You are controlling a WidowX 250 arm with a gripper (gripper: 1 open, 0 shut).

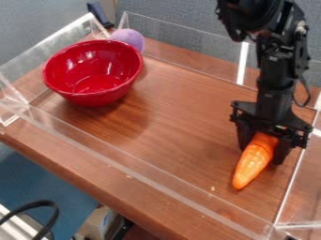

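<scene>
An orange toy carrot [254, 164] lies on the wooden table at the front right, pointing toward the front. My black gripper [264, 133] is down over its wide rear end, fingers around it; whether they are pressed shut on it is hard to tell, as the gripper's body hides that end.
A red bowl [113, 91] stands at the back left, with a purple round object [128, 39] behind it. Clear walls edge the wooden table [150, 141]. The middle of the table is free.
</scene>
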